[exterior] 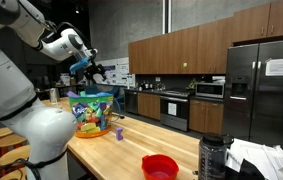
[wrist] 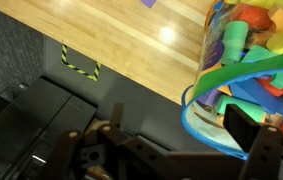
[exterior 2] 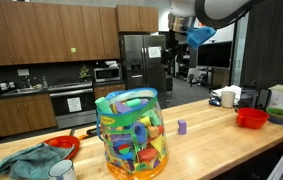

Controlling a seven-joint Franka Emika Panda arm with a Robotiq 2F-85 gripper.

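High above the table, my gripper stands open, its dark fingers spread wide at the bottom of the wrist view, with nothing between them. The clear bin (exterior 2: pixel 108 150) with a blue-green rim is filled with colourful toy blocks (wrist: pixel 266 45). In the wrist view the bin's rim passes under the right finger, well below it. A small purple block (exterior 2: pixel 182 127) lies alone on the wooden table, apart from the bin; only its edge shows at the top of the wrist view.
A red bowl (exterior: pixel 160 167) and a black canister (exterior: pixel 212 155) stand on the table in exterior view 1. In exterior view 2, a grey-green cloth (exterior 2: pixel 33 162) and a white cup (exterior 2: pixel 63 172) sit left of the bin. Bare table surrounds the purple block.
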